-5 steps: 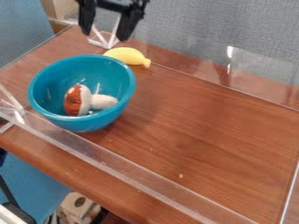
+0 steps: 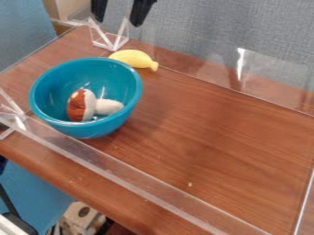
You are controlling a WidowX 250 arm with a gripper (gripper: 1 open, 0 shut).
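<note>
My black gripper (image 2: 119, 11) hangs at the top edge of the view, partly out of frame, with its two fingers apart and nothing seen between them. Below it, a yellow banana-shaped object (image 2: 134, 59) lies on the wooden table. A teal bowl (image 2: 121, 76) sits on the left of the table, holding an orange-and-white item (image 2: 80, 106) and a pale oblong item (image 2: 108, 107).
Clear plastic walls border the table (image 2: 221, 156) along the back and front. The middle and right of the table are free. A grey textured backdrop stands behind.
My gripper has shifted slightly over the last second and is now higher, more of it out of the top of the view. The bowl and banana are unmoved.
</note>
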